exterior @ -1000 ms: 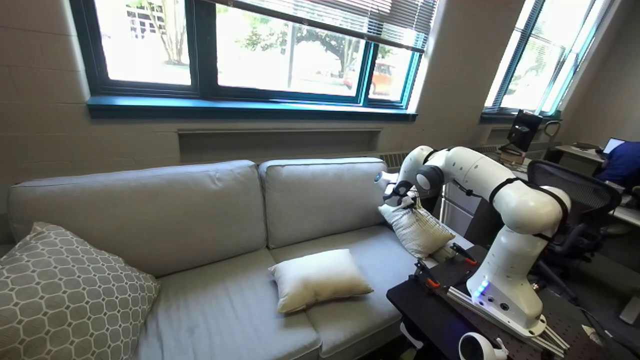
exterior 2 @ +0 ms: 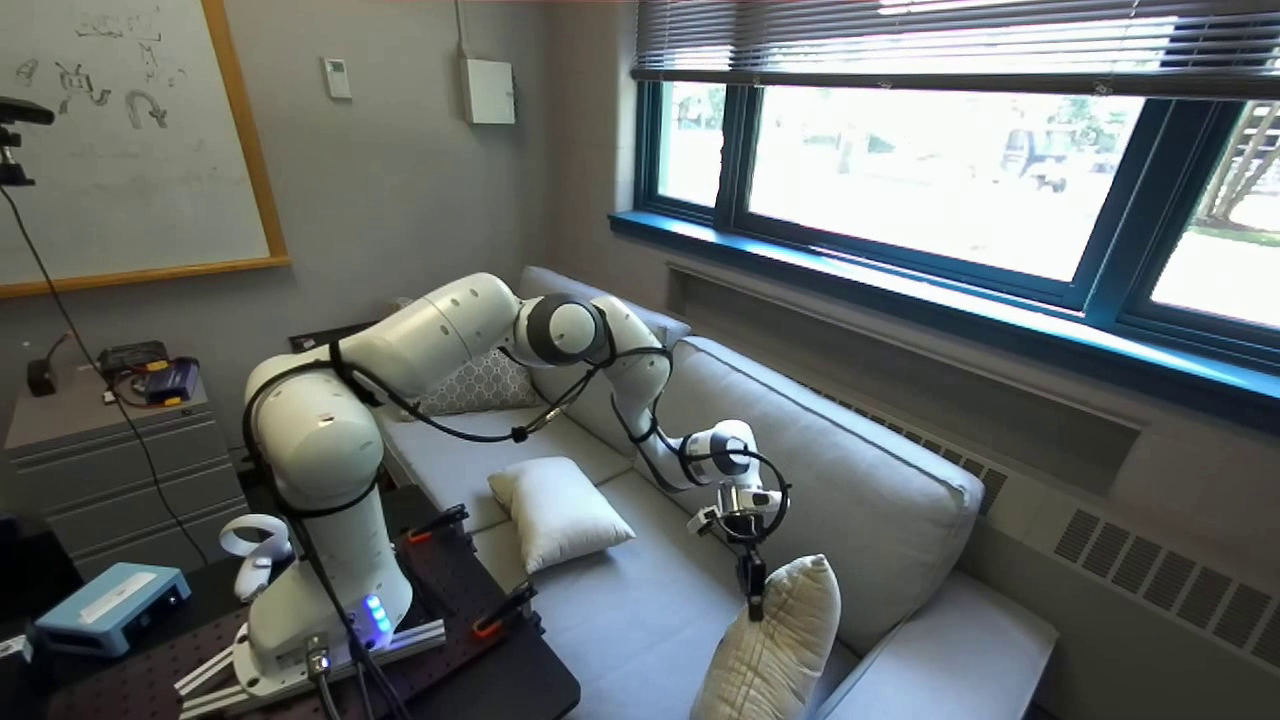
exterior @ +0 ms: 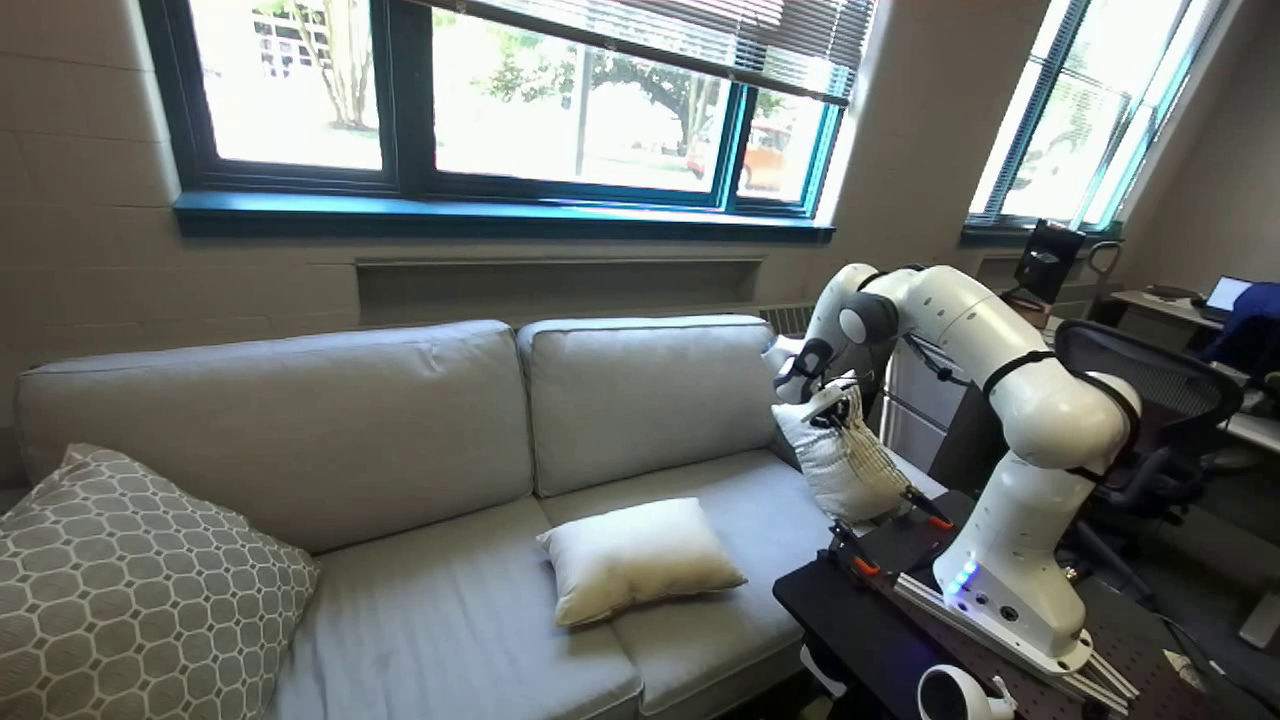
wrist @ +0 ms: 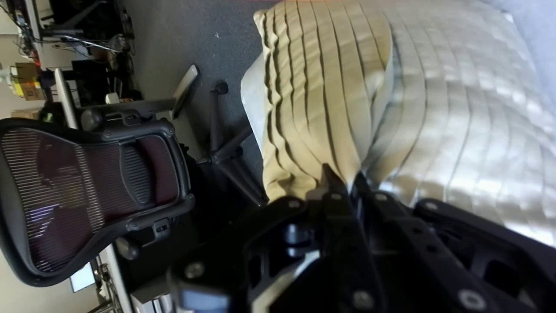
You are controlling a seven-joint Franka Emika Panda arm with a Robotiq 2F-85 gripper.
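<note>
A cream pleated pillow [exterior: 843, 462] is at the right end of the sofa, tilted upright by the armrest. My gripper is shut on a pinched fold of this pillow [wrist: 448, 104], its pleats gathering toward the fingertips. From the other side, the gripper [exterior 2: 753, 588] reaches down onto the upper edge of the pillow [exterior 2: 774, 648]. The pillow's lower end is cut off in that view, and whether it rests on the sofa I cannot tell.
A plain cream pillow [exterior: 644, 562] lies flat on the sofa seat [exterior: 468, 624]. At the far left leans a grey patterned pillow [exterior: 144, 588]. The robot's dark table [exterior: 858, 624] with orange-black clamps adjoins the sofa. An office chair [wrist: 94, 193] stands beyond the armrest.
The arm has risen a little, and the pillow in the gripper has shifted slightly up and right and now hangs steeper. The other pillows have not moved.
</note>
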